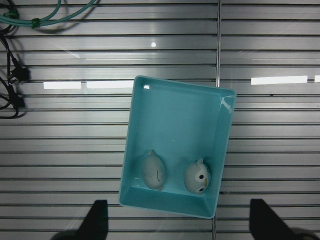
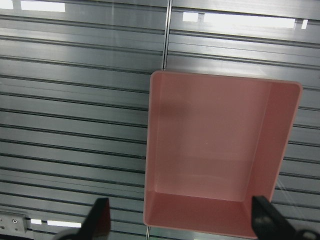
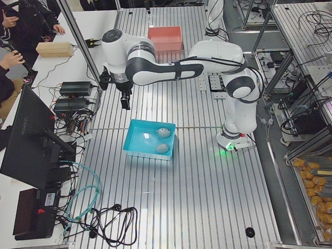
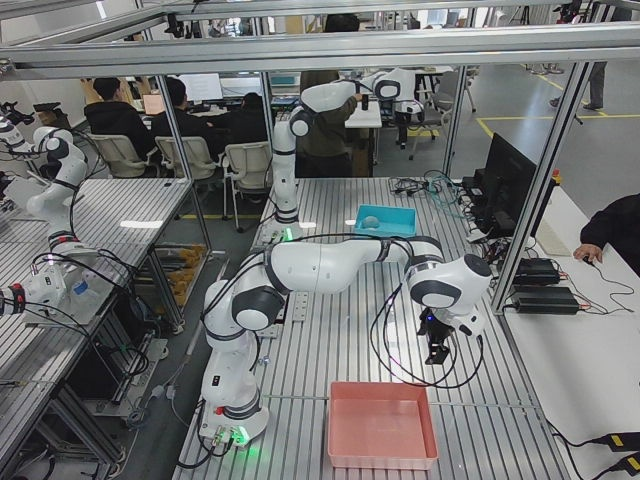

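A teal tray (image 3: pixel 140 140) (image 4: pixel 385 218) (image 1: pixel 175 125) holds two small pale grey plush toys, one with ears and eyes (image 1: pixel 197 177), the other an oval one (image 1: pixel 153 171). My left gripper (image 3: pixel 125 101) is raised above the tray, fingers apart with nothing between them. A pink tray (image 3: pixel 164 36) (image 4: pixel 382 425) (image 2: pixel 217 130) lies empty at the other end of the table. My right gripper (image 4: pixel 437 350) hangs over the area by that tray, open and empty.
Black and teal cables (image 3: pixel 116 223) lie at the table's edge near the teal tray, beside a monitor (image 3: pixel 28 140) and power boxes on the side desk. The metal table (image 3: pixel 197 187) around both trays is mostly clear.
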